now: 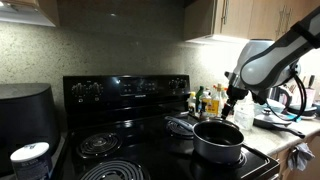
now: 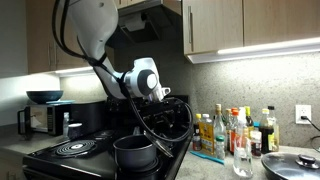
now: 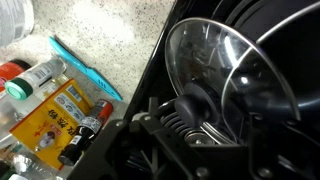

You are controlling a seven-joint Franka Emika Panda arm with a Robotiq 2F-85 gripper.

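Note:
A clear glass lid (image 3: 225, 65) with a dark rim and black knob (image 3: 196, 103) is tilted steeply in the wrist view, beside the black pot (image 3: 300, 45). From the other side, the lid (image 2: 180, 122) shows beside the pot (image 2: 135, 152), near my gripper (image 2: 158, 98). The knob lies close to the dark fingers of my gripper; whether they grip it is hard to see. The fingers look part open. In exterior view 1 the pot (image 1: 218, 143) stands on the right front of the stove, my gripper (image 1: 232, 105) above and behind it.
Several bottles (image 2: 240, 135) stand on the counter beside the stove. A light-blue utensil (image 3: 88, 67) lies there, next to an orange-labelled package (image 3: 58, 118). A black pan with a lid (image 2: 292, 164) sits farther right. The stove's left burners (image 1: 100, 145) are bare.

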